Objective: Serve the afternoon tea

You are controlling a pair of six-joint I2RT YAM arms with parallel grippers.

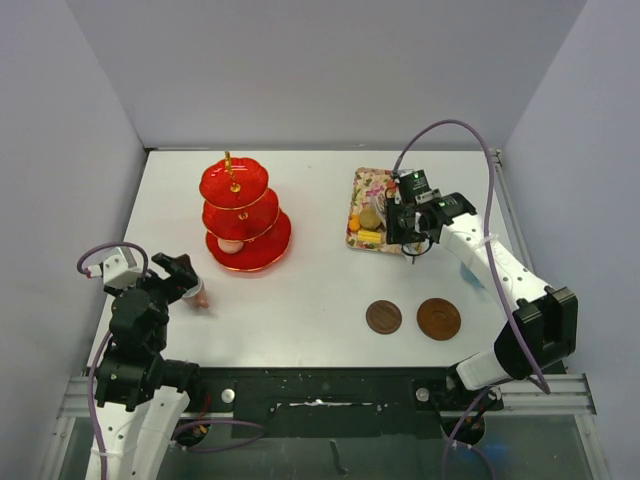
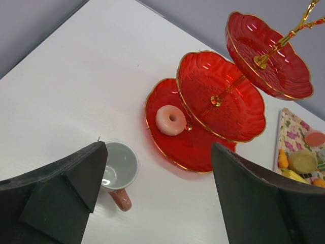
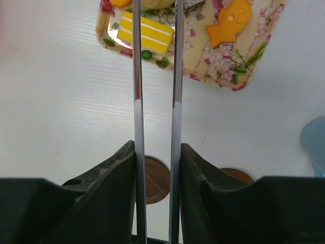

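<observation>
A red three-tier stand (image 1: 245,255) holds a pink donut (image 2: 170,120) on its bottom plate. My left gripper hangs open at left, near a cup (image 2: 119,165). My right gripper (image 1: 390,210) is over the floral tray (image 3: 218,73) of treats: a yellow cake slice (image 3: 144,33), an orange fish-shaped piece (image 3: 228,23) and several others. In the right wrist view two long metal tong-like bars run from its fingers, which are shut on them, toward the tray; their tips are out of view.
Two brown wooden coasters (image 1: 384,316) (image 1: 438,318) lie at front right. A light blue object (image 3: 312,142) sits right of the tray, partly hidden by my right arm. The table's middle is clear.
</observation>
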